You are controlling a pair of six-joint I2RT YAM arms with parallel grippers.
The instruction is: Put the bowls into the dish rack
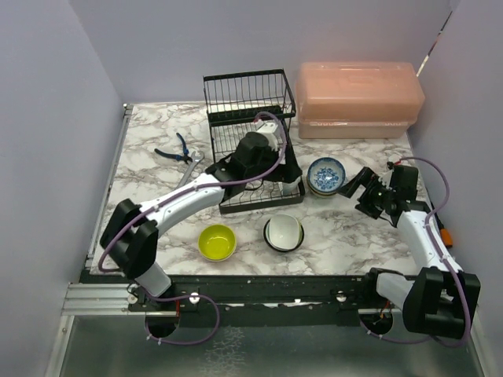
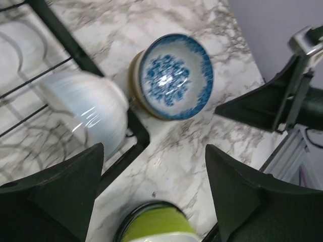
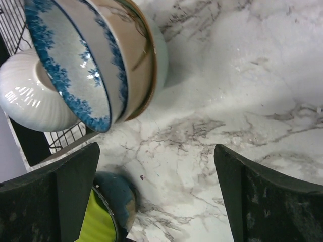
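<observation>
A white bowl stands on its side in the right end of the dish rack; my left gripper hangs over it, fingers apart with nothing seen between them. Right of the rack is a stack of bowls, blue-patterned on top. My right gripper is open and empty, east of that stack. At the front lie a white bowl nested in a dark-rimmed one, and a yellow-green bowl.
A pink translucent bin fills the back right. Blue-handled pliers and a wrench lie left of the rack. The counter at front right is clear.
</observation>
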